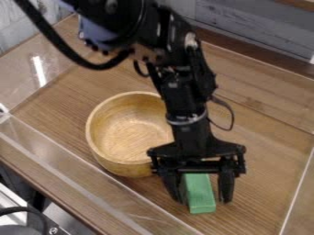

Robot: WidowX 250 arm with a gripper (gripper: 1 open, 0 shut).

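Observation:
My black gripper [200, 176] hangs low at the front right, open, with its fingers down on either side of a green block [200, 200] that lies on the wooden table. A tan round bowl [117, 128] sits just to the left, partly hidden behind my arm. Whether the fingers touch the block I cannot tell.
The wooden table [263, 128] has bare room to the right and at the back left. A pale wall runs along the back. A black cable lies at the lower left corner.

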